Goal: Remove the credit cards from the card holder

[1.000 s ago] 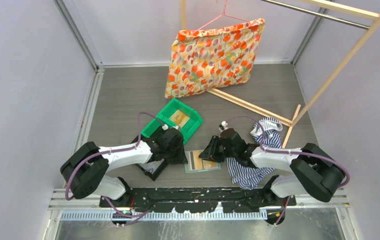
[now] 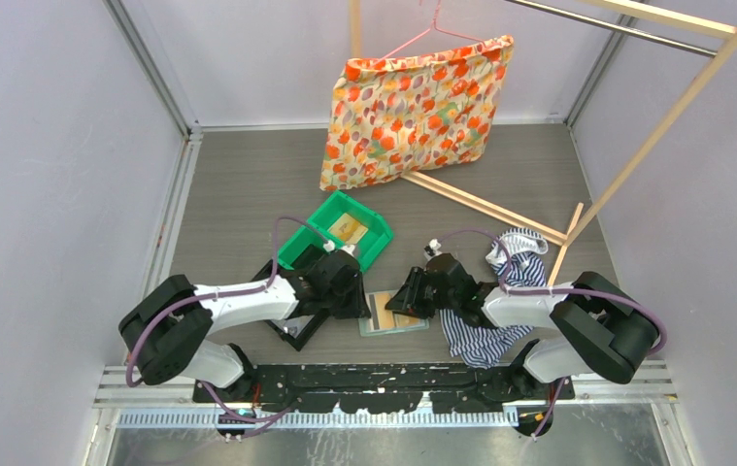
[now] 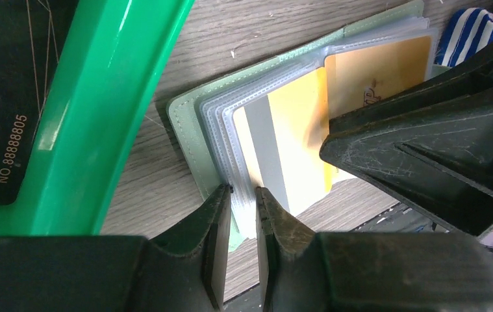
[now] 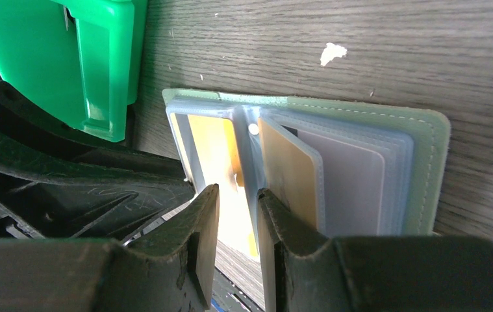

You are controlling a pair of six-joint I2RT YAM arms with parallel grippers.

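The open card holder [image 2: 376,332], with a mint border and clear sleeves, lies flat on the table between both arms. In one sleeve is a gold-and-white card with a grey stripe [image 3: 295,123]; a plain gold card [image 3: 386,68] is beside it. Over the holder's left end, my left gripper is slightly open, the sleeve edges showing between and just beyond its fingertips. My right gripper stands a little open over the middle, close to a tilted tan card [image 4: 290,172]. Contact with the sleeves is hard to judge.
Left of the holder is a green box [image 2: 376,223] holding a gold card and a black card [image 3: 10,97], with a black tray [image 2: 291,336] below it. A striped cloth [image 2: 481,340] lies under the right arm. The table behind the holder is bare.
My left gripper has shifted slightly right over the holder's left end. The right arm has barely moved, and the holder lies about where it was.
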